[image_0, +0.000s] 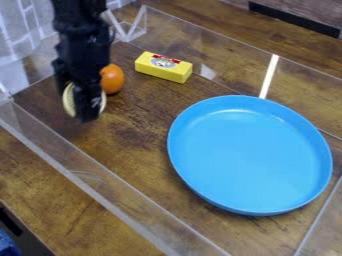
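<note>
My dark gripper (80, 88) is at the upper left, blurred, shut on a pale round object (83, 100) that its fingers partly hide. An orange fruit (112, 76) sits just behind and right of it. A yellow box (164, 66) with a red and white label lies farther back to the right.
A large blue plate (250, 153) fills the right side of the wooden table. Clear walls or strips run along the left and right edges. The middle and front left of the wood are mostly free.
</note>
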